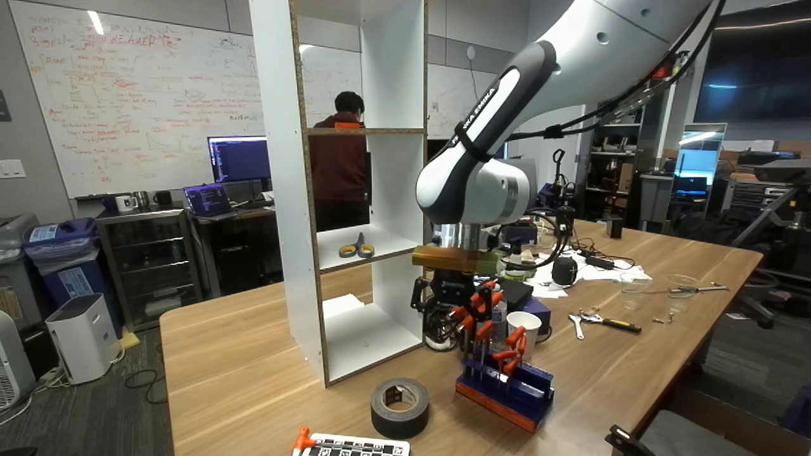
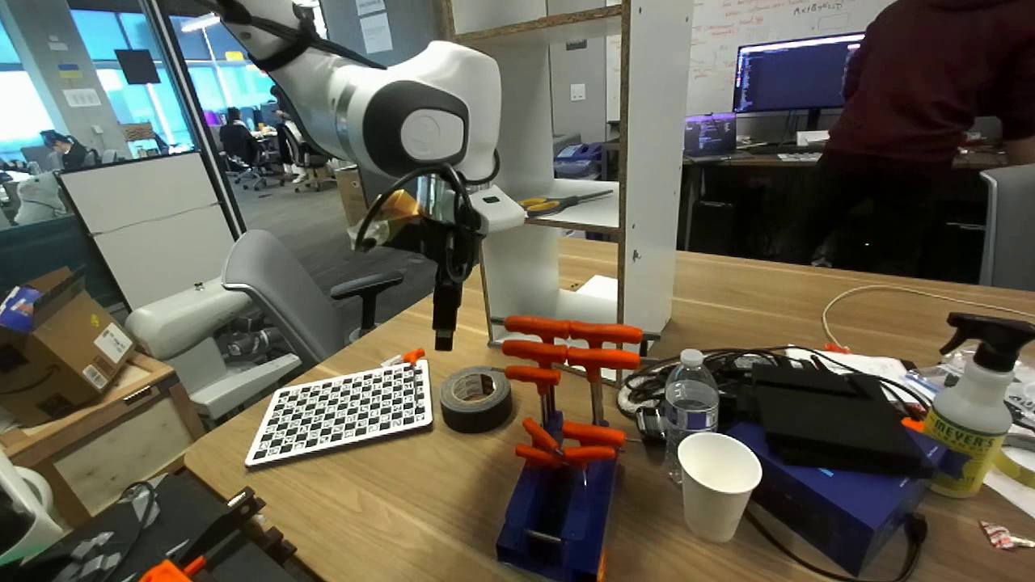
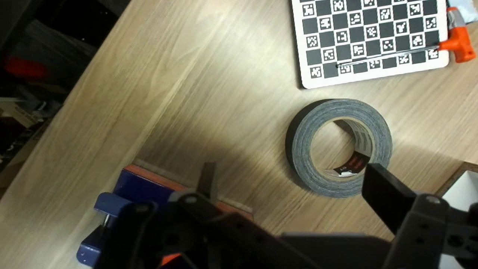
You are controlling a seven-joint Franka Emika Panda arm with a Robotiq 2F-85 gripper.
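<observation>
My gripper is open, its two fingers wide apart in the wrist view with nothing between them. It hangs well above the table in both exterior views. A roll of dark tape point(image 3: 381, 134) lies flat on the table below, nearer the right finger in the wrist view. The blue tool holder point(image 2: 543, 529) carries several hex keys point(image 2: 599, 358) with orange handles. In the wrist view the gripper covers much of the holder point(image 3: 139, 187). A checkered board point(image 3: 358, 33) lies beyond the tape, with an orange-handled hex key point(image 3: 459, 45) across its corner.
A white shelf unit point(image 1: 282, 190) stands beside the arm, with scissors point(image 1: 357, 247) on its middle shelf. A white cup point(image 2: 718, 485), a water bottle point(image 2: 690, 412) and a dark box point(image 2: 825, 417) crowd one side of the holder. Bare table lies around the tape.
</observation>
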